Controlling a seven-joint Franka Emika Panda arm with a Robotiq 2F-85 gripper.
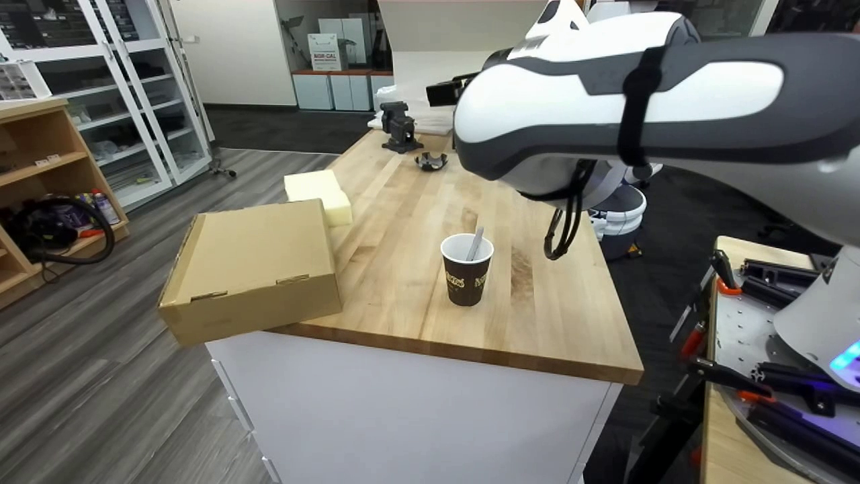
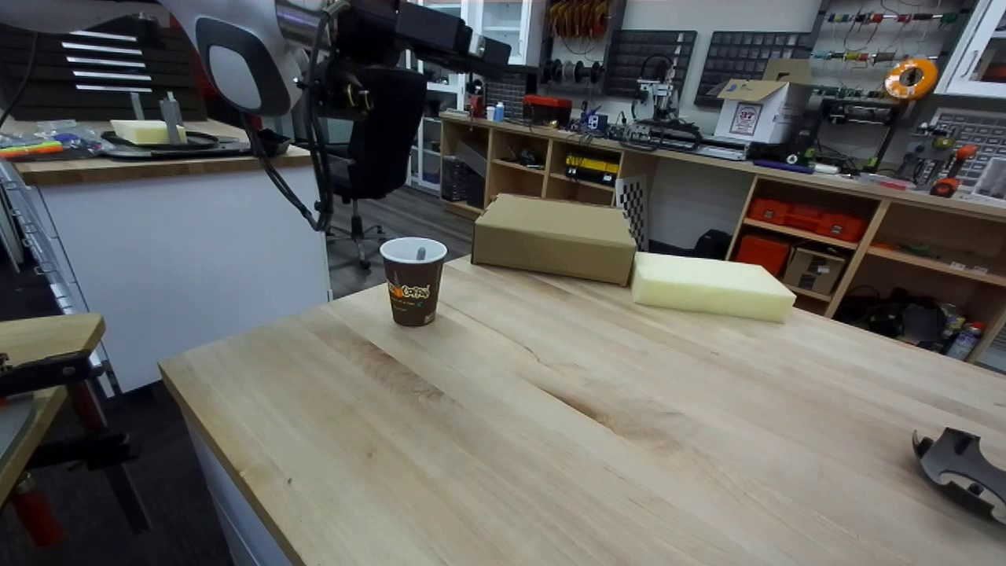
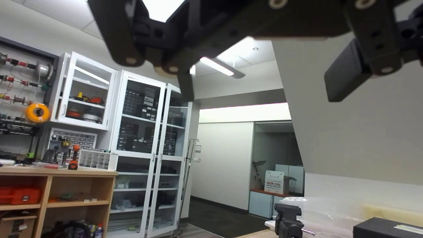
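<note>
A dark brown paper cup with a white rim stands upright on the wooden table, and a grey stick leans inside it. In exterior view 2 the same cup is near the table's far edge. High above the tabletop, my gripper is open, its two dark fingers wide apart and only the room's background between them. The arm's forearm mostly hides it in exterior view 1. Cup and gripper are well apart, and the wrist view does not show the cup.
A cardboard box overhangs the table edge, with a pale yellow foam block beside it. Farther along the table are a black curved part and a dark vise. The tabletop between cup and curved part is clear.
</note>
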